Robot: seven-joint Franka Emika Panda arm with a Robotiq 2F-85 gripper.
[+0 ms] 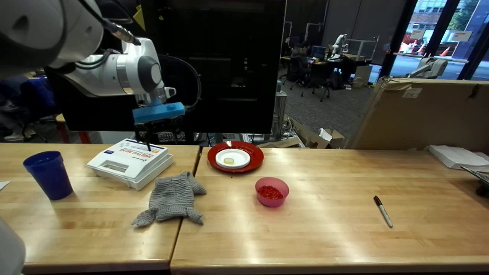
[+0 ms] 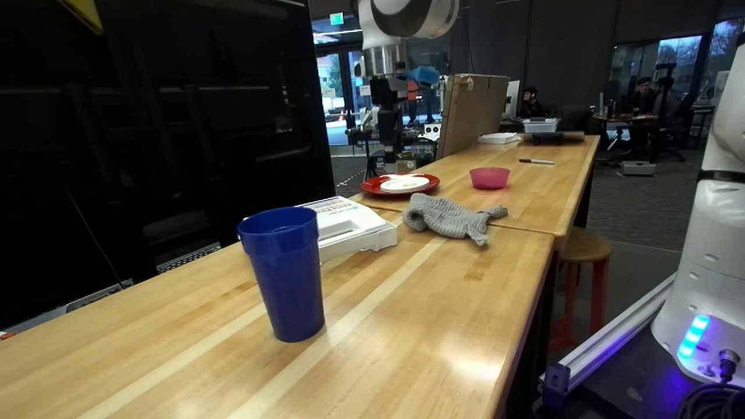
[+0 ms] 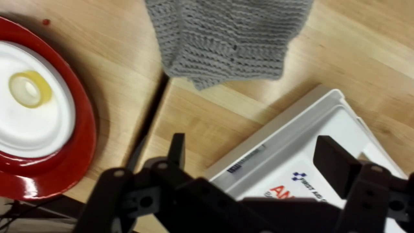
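My gripper is open and empty, its black fingers spread wide in the wrist view. In exterior view 1 it hangs over the far part of the white first aid case (image 1: pixel 130 158). A grey knitted garment (image 1: pixel 173 199) lies crumpled near the seam between the two tables. Right of the case, a red plate (image 1: pixel 256 158) bears a smaller white plate (image 1: pixel 220 158), on which a yellow tape roll (image 3: pixel 43 91) rests. A pink bowl (image 1: pixel 259 194) of small red pieces stands in front of the plates.
A tall blue cup (image 2: pixel 286 279) stands upright left of the case. Far to the right lies a black-capped marker (image 1: pixel 384 213), with bare tabletop around it. A big cardboard box (image 1: pixel 426 119) blocks the back right.
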